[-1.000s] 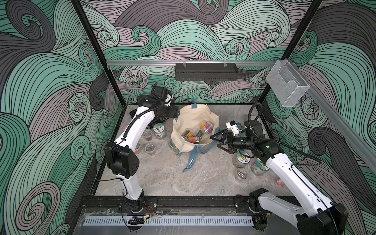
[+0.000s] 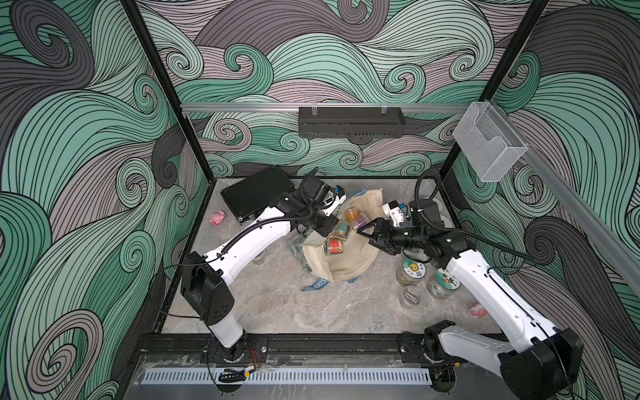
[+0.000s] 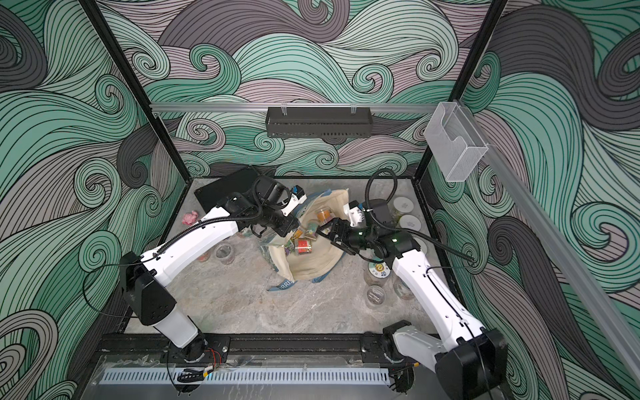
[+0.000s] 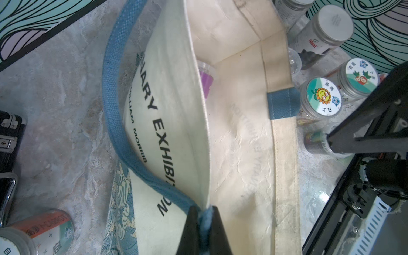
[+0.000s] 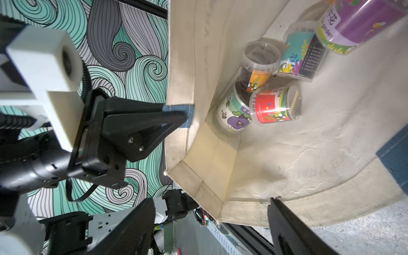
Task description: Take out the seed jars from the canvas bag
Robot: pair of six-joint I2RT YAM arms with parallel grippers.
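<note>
The cream canvas bag (image 2: 346, 266) lies open mid-table, several seed jars inside: a red-label jar (image 5: 274, 105), an orange-label jar (image 5: 257, 72), a white eggplant-label jar (image 5: 229, 111), a teal one (image 5: 297, 53) and a purple one (image 5: 357, 23). My left gripper is shut on the bag's blue strap (image 4: 127, 153), pulled up along the bag's left side. My right gripper is at the bag's right rim, fingers apart, with no jar between them.
Several jars (image 4: 318, 99) stand right of the bag, others (image 3: 224, 253) at left. A black case (image 2: 253, 190) lies at back left. The front table area is clear.
My left arm has swung right over the bag, and the bag's left side and strap have shifted with it. My right gripper has moved only slightly.
</note>
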